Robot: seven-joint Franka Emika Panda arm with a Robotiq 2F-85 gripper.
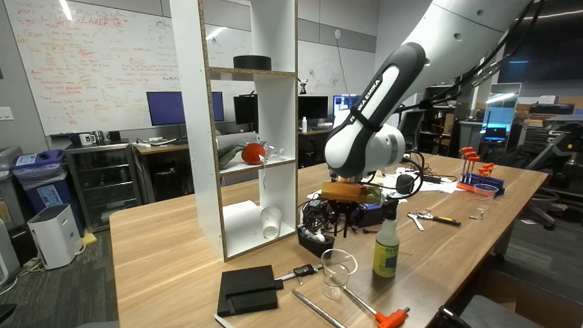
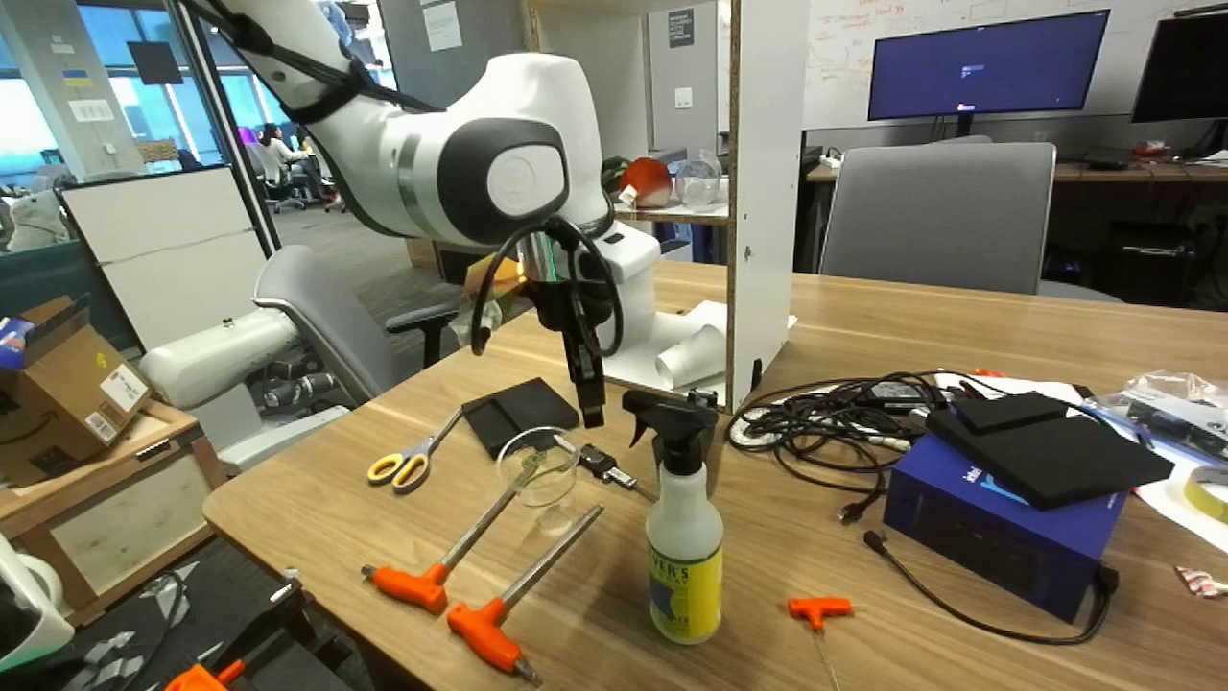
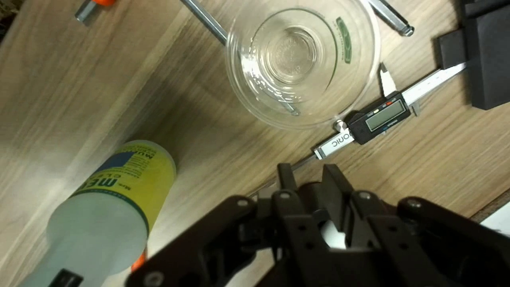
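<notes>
Above the table hangs my gripper, its fingers part open, with only a narrow gap and nothing held in it. A clear plastic cup [image 3: 301, 62] stands upright on the wood; in exterior view 1 the cup [image 1: 337, 273] is below the gripper [image 1: 340, 229], clear of it. The spray bottle [image 2: 685, 553], with a yellow label and black trigger head, stands upright beside the cup. A digital caliper [image 3: 382, 116] lies past the cup's rim in the wrist view, reaching toward a black box [image 1: 248, 289].
Orange-handled hex keys [image 2: 489, 633] lie near the cup, with scissors [image 2: 403, 466] to the left. A white shelf unit [image 1: 210, 164] rises behind, holding a tipped white cup [image 1: 271, 222]. Cables [image 2: 817, 426] and a blue box [image 2: 990, 518] crowd one side; the table's left end is clear.
</notes>
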